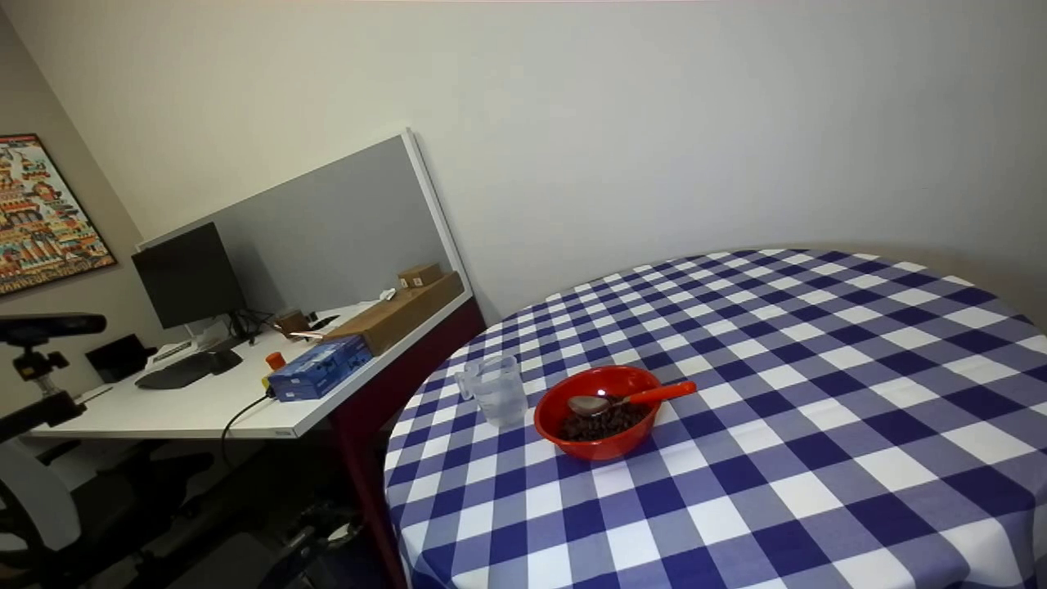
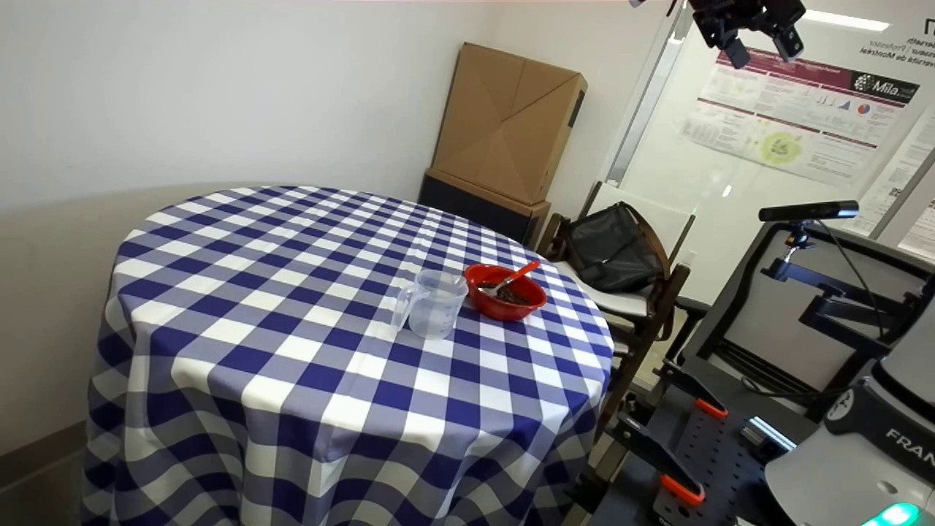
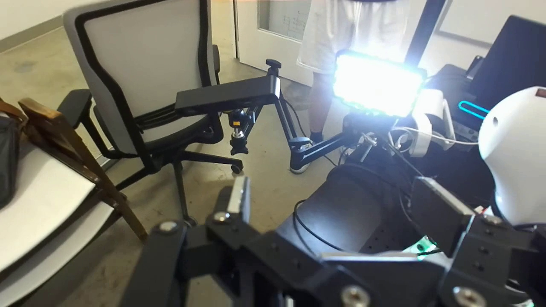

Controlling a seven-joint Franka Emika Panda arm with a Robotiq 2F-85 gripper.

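On the checkered table stands a red bowl part filled with small dark pieces. A spoon with an orange-red handle rests in it, its handle lying over the rim. Beside the bowl is a clear plastic measuring cup, upright, its handle turned away from the bowl. My gripper is open, its two fingers wide apart with nothing between them. High at the top right of the second exterior view, the gripper hangs well away from the table; the first exterior view does not show it.
The blue and white tablecloth is otherwise bare. A chair with a black bag stands near the table's edge. In the wrist view are an office chair, a camera on an arm and a bright lamp.
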